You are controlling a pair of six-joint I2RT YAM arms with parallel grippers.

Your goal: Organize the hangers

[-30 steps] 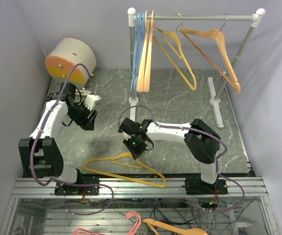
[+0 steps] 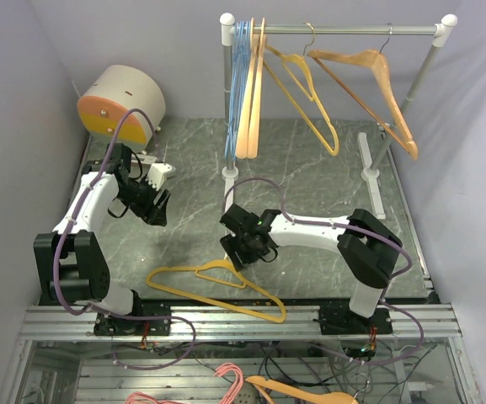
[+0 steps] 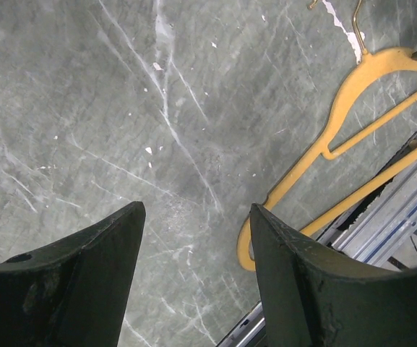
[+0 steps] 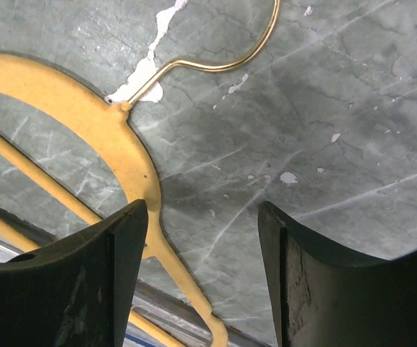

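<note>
A yellow hanger (image 2: pixel 175 285) with a gold hook lies flat along the front edge of the marble surface. My right gripper (image 2: pixel 239 251) is open low over the hanger's shoulder; in the right wrist view the curved shoulder (image 4: pixel 139 170) runs under the left finger, with the hook (image 4: pixel 208 66) beyond. My left gripper (image 2: pixel 157 210) hovers open over bare surface, with the hanger (image 3: pixel 360 83) to its right in the left wrist view.
A rail (image 2: pixel 341 30) holds blue, wooden and yellow hangers at the back. A cream drum (image 2: pixel 120 94) stands back left. More hangers (image 2: pixel 297 390) lie beyond the front edge. The surface beneath the rail is largely clear.
Over the last second my right arm has shifted rightward and slightly toward the front, and the hanger has nudged slightly right. My left gripper has moved slightly.
</note>
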